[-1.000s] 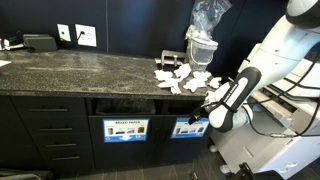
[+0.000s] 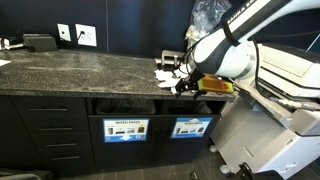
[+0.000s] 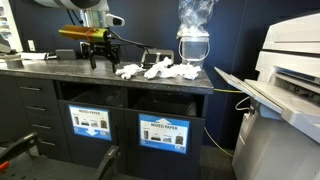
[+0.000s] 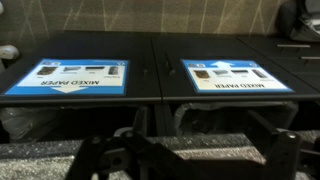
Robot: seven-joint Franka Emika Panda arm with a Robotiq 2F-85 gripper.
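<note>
My gripper [image 2: 186, 86] hangs over the front edge of the counter, beside several crumpled white papers [image 2: 165, 76] that it partly hides. From the other side, the gripper [image 3: 98, 58] is at the left of the papers [image 3: 160, 70], above the countertop [image 3: 60, 68]. Looking down past the fingers [image 4: 131, 130], the wrist view has them spread wide apart with nothing held between them. Beyond lie two open slots with plastic liners [image 4: 190, 120] and the mixed paper labels [image 4: 235, 76] on the dark cabinet fronts. No crumpled paper shows in the wrist view.
A see-through bucket [image 3: 193, 46] with a clear plastic bag stands at the counter's back right. Right of the counter is a large white machine [image 3: 285, 95]. The left countertop [image 2: 80, 75] is mostly clear, with a black box [image 2: 40, 43] at the back.
The arm has risen from low in front of the right cabinet to above the counter's edge, now covering part of the papers and the bucket. The papers look unmoved where visible.
</note>
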